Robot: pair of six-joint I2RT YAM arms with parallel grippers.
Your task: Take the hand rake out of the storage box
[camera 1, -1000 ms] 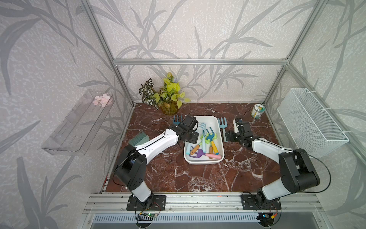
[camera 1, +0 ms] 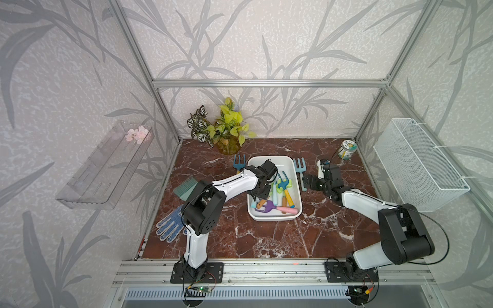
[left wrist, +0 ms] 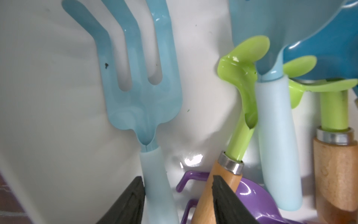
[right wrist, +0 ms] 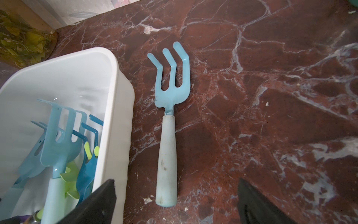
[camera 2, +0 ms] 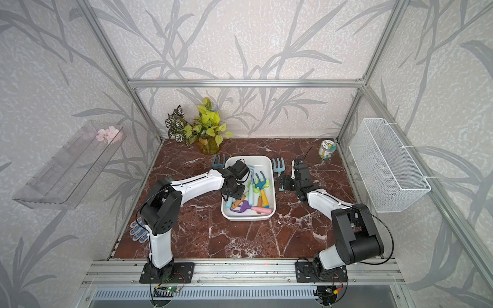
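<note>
The white storage box [camera 1: 296,205] holds several garden tools. In the left wrist view, a light blue hand rake [left wrist: 141,100] lies along the box's left side, and my left gripper is low over its handle, fingers apart, one at the handle and one by a wooden handle. In the right wrist view my right gripper is open beside the box, over the handle end of another light blue rake [right wrist: 167,156] lying on the table.
A plant [camera 1: 226,143] stands behind the box, a can [camera 1: 347,149] at the back right. A blue glove [camera 1: 169,225] lies front left. The front middle of the table is clear.
My left arm has moved right and forward, bringing the gripper down over the box's left part. The right gripper has barely moved.
</note>
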